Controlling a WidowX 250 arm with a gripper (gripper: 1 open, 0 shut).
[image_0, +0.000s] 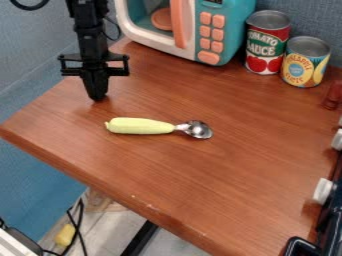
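Note:
My black gripper (96, 85) hangs at the upper left, over the back left of the wooden table. Its fingers appear drawn together, and I can see nothing held in them. A spoon with a pale yellow handle (138, 126) and a silver bowl (197, 129) lies at the middle left of the table, below and right of the gripper.
A teal toy microwave (227, 22) stands at the back, beside a tomato can (266, 50) and a yellow-labelled can (305, 68). A small red object (334, 98) and a black appliance (321, 230) line the right edge. The table's middle is clear except for the spoon.

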